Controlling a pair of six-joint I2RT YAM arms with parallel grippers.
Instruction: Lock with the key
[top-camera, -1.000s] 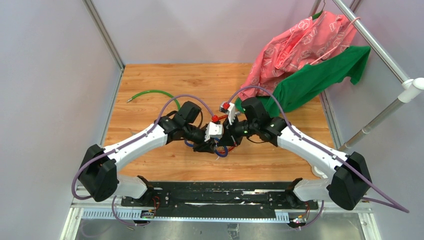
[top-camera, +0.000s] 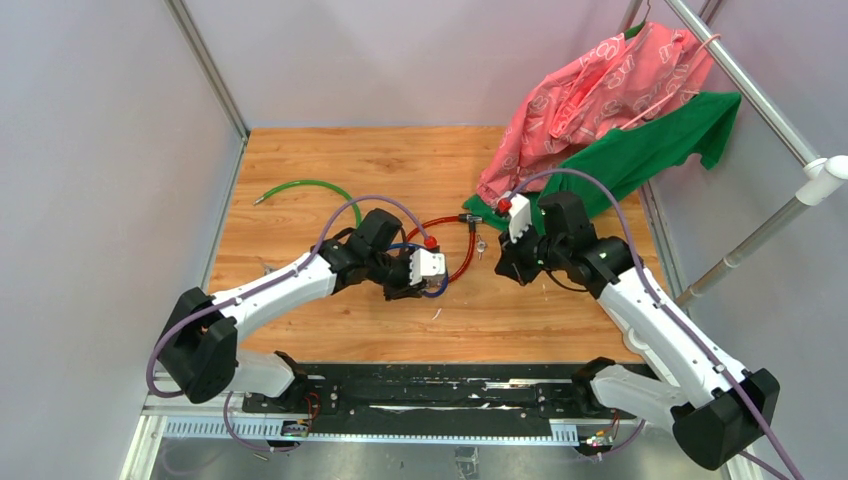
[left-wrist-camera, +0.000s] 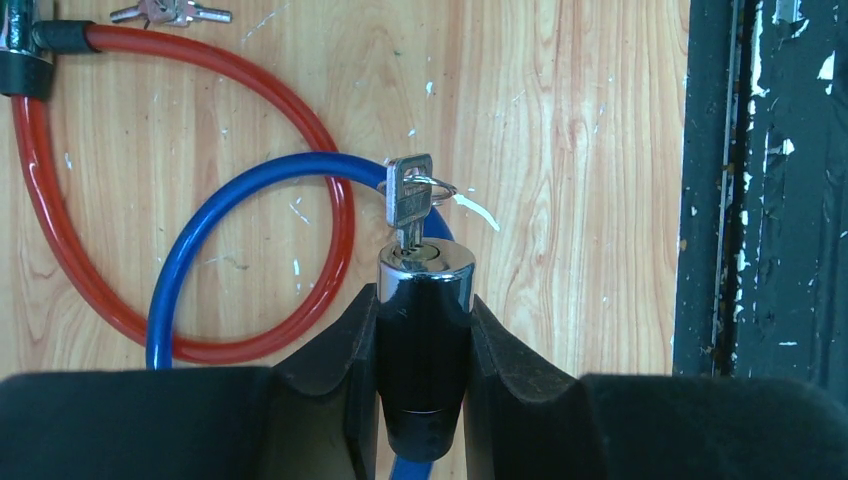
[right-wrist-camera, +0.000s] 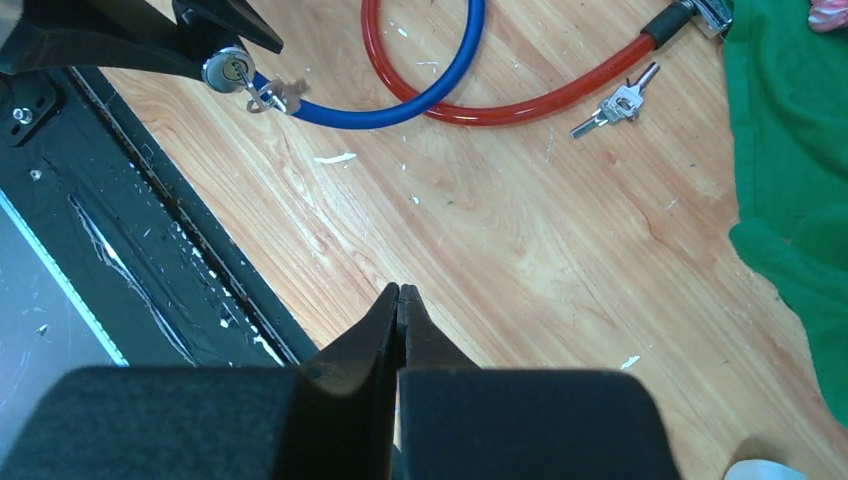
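Note:
My left gripper is shut on the cylindrical lock head (left-wrist-camera: 425, 300) of the blue cable lock (left-wrist-camera: 230, 190). A key with a ring sits upright in its keyhole; in the right wrist view more metal hangs from that ring (right-wrist-camera: 283, 97). My right gripper is shut with nothing between its fingers, apart from the lock, to its right in the top view.
A red cable lock (right-wrist-camera: 540, 100) lies beneath the blue one, with loose keys (right-wrist-camera: 620, 105) nearby. A green cable (top-camera: 305, 183) lies at the back left. Green cloth (right-wrist-camera: 780, 120) covers the back right. Bare wood lies toward the front.
My right gripper has moved away to the right from my left gripper and the lock, which it was beside. The left arm has shifted only slightly.

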